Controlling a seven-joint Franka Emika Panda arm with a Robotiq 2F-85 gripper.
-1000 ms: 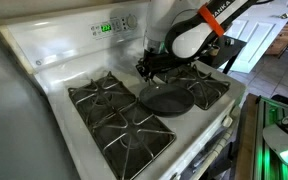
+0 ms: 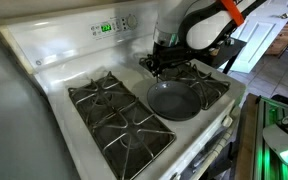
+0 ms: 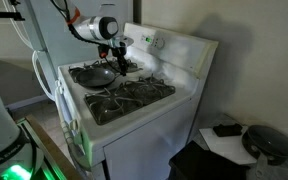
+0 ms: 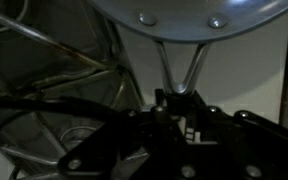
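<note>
A dark frying pan [image 2: 174, 101] is over the middle of the stove, its inside facing up. My gripper is shut on the pan's metal handle [image 4: 192, 68], which forks toward two rivets on the silvery pan wall [image 4: 199, 28]. In exterior view 1 my gripper [image 2: 155, 75] is at the pan's back left, low under the white arm. The pan [image 3: 95, 77] appears near the far burners in exterior view 2. Whether its base touches the grates cannot be told.
Black burner grates [image 2: 129, 135] lie bare on the left, and another grate [image 2: 212, 86] extends to the right of the pan. The control panel [image 2: 79, 33] rises behind. Along the front runs the oven handle [image 2: 212, 158].
The pan has shifted slightly to the right and now looks rounder, with more of its inside showing. The white arm section above has swung slightly right.
</note>
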